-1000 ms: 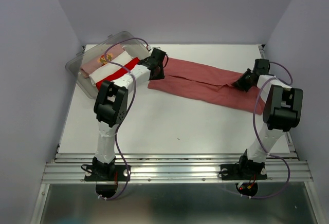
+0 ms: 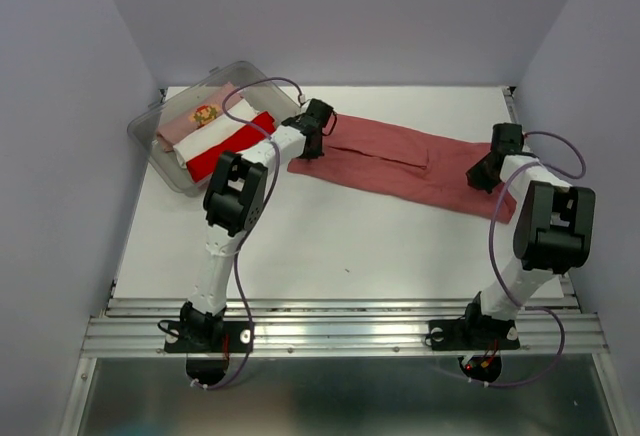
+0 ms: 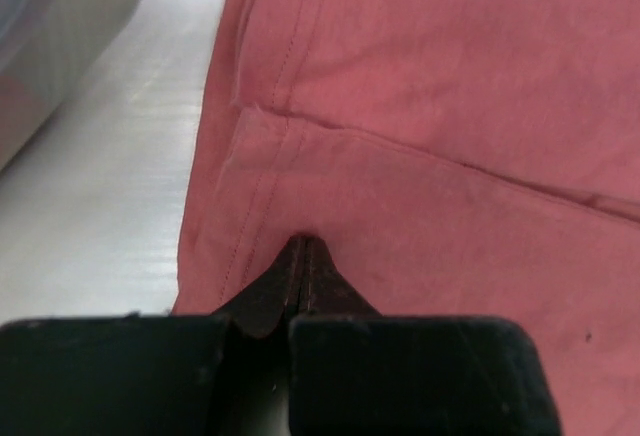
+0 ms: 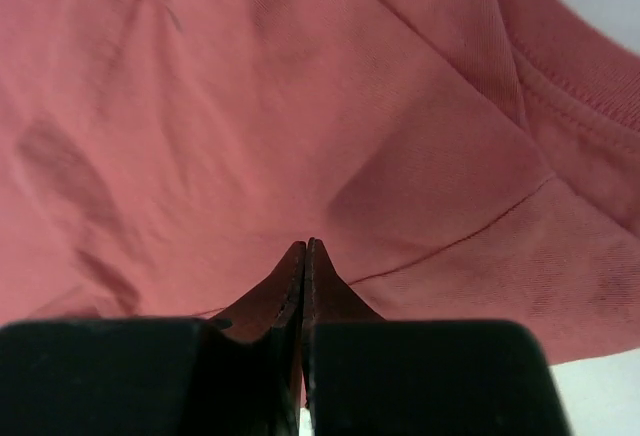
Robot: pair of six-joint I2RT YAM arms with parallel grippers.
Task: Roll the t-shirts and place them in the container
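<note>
A red t-shirt [image 2: 390, 171] lies spread in a long folded strip across the back of the white table [image 2: 350, 246]. At its left end my left gripper [image 2: 314, 146] rests on the cloth, fingers [image 3: 330, 286] shut near a hemmed edge, nothing visible between them. At the right end my right gripper [image 2: 480, 178] is shut over the cloth [image 4: 450, 156], with nothing showing between the fingertips.
A clear bin [image 2: 140, 136] at the back left holds several rolled or folded shirts, pink, white and red [image 2: 230, 156]. The front and middle of the table are bare. Walls border the back and sides.
My right gripper has come forward and further right over the shirt's right end. My left gripper has shifted slightly right along the shirt's left end.
</note>
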